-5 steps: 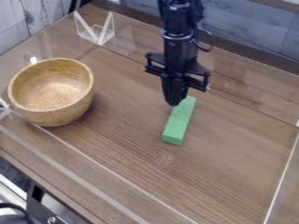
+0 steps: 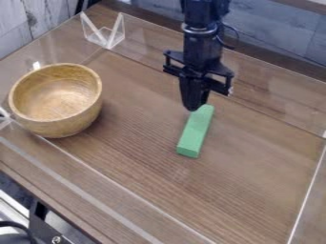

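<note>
A dark robot arm hangs from the top centre, its gripper (image 2: pixel 193 97) pointing down just above the far end of a flat green bar (image 2: pixel 195 133). The gripper looks shut, with nothing visible between its fingertips; whether they touch the bar cannot be told.
A large round wooden bowl (image 2: pixel 55 100) sits at the left of the wooden table. A clear plastic stand sits at the back left. The near middle and right of the table are clear.
The arm and gripper have shifted slightly to the right and a little upward in view. The green bar and bowl look unmoved.
</note>
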